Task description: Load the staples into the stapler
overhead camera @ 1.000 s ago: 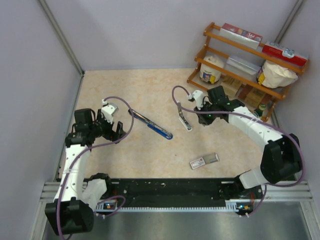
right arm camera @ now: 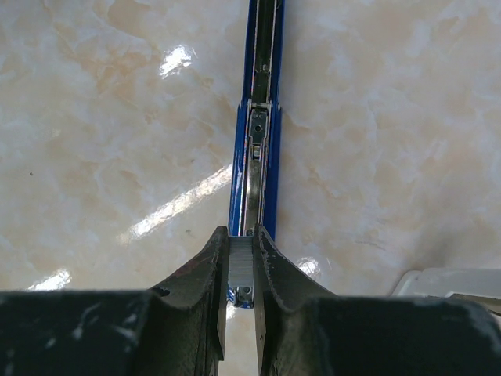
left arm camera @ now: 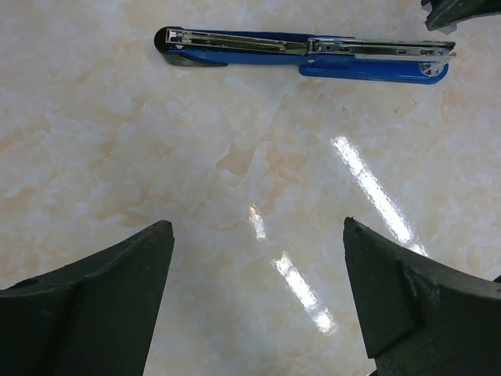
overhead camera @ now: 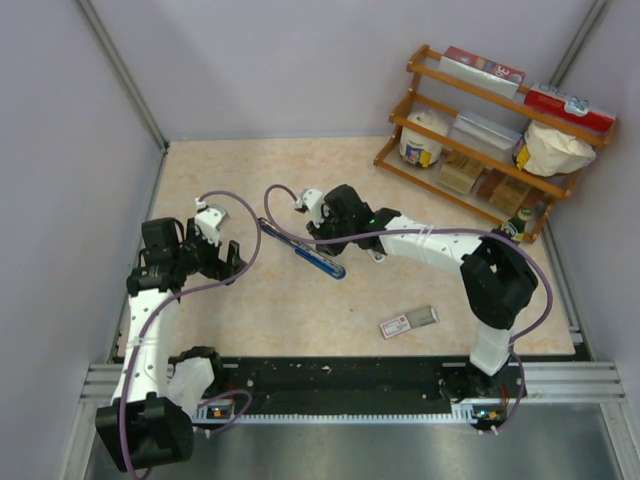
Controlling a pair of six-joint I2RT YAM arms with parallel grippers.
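The long blue stapler (overhead camera: pixel 322 263) lies opened out flat on the table; its metal magazine (left arm camera: pixel 376 49) shows in the left wrist view. My right gripper is shut on a small grey strip of staples (right arm camera: pixel 240 266), which hangs over one end of the stapler in the right wrist view. Whether the strip touches the stapler cannot be told. From above, this gripper (overhead camera: pixel 318 245) hides part of the stapler's surroundings. Off to the left, my left gripper (overhead camera: pixel 232 264) stands open and empty, its fingers (left arm camera: pixel 129 290) wide apart with bare table between them.
A staple box (overhead camera: pixel 408 322) lies near the table's front right. A white object (right arm camera: pixel 450 282) shows at the lower right of the right wrist view. At the back right stands a wooden shelf (overhead camera: pixel 480 90) with boxes and tubs. The table's front middle is clear.
My right arm has swung left from the right side of the table to the stapler, now covering most of the pale object there. The stapler and left arm stay practically in place.
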